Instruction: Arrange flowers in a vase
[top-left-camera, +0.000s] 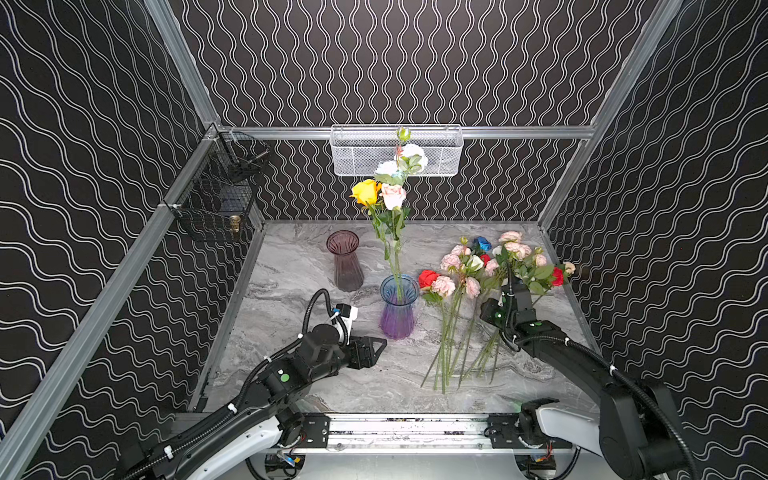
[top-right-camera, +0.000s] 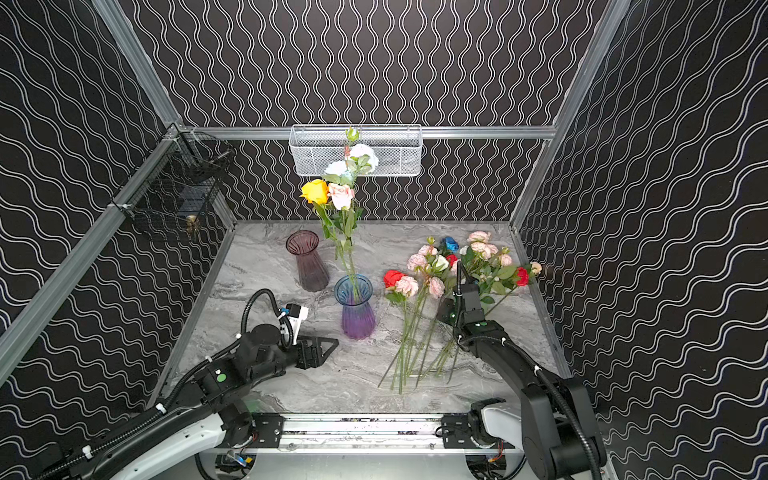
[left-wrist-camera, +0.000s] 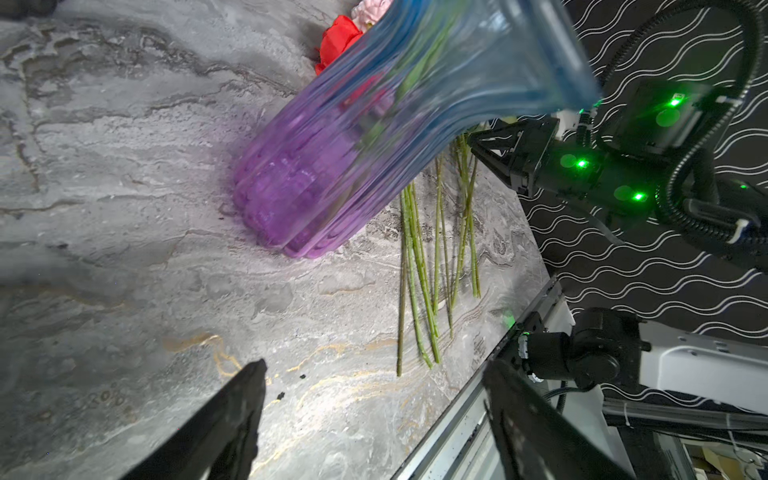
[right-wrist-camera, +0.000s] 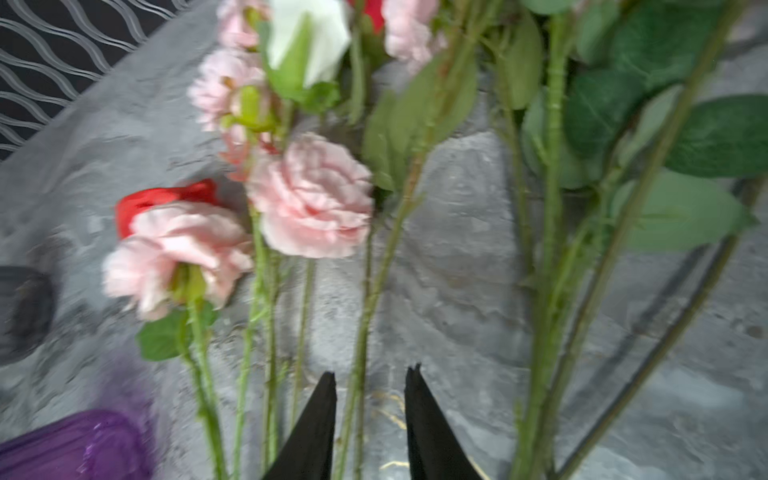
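Note:
The blue-and-purple glass vase (top-left-camera: 398, 317) stands upright in the middle of the table. Several long-stemmed flowers are in it, among them a yellow rose (top-left-camera: 366, 192) and a pale pink one (top-left-camera: 393, 197). Left and in front of the vase, my left gripper is open and empty, apart from the glass. On the right lies a pile of flowers, with pink roses (right-wrist-camera: 312, 196), a red bloom (top-left-camera: 429, 278) and a blue one (top-left-camera: 481, 244). My right gripper is over this pile, its fingers part open; thin stems show in the gap, but whether between or beneath the fingers is unclear.
An empty brownish vase (top-left-camera: 345, 262) stands behind and left of the blue one. A white mesh basket (top-left-camera: 352, 160) hangs on the back wall, and a black wire basket (top-left-camera: 212, 216) on the left. The table's front left is bare.

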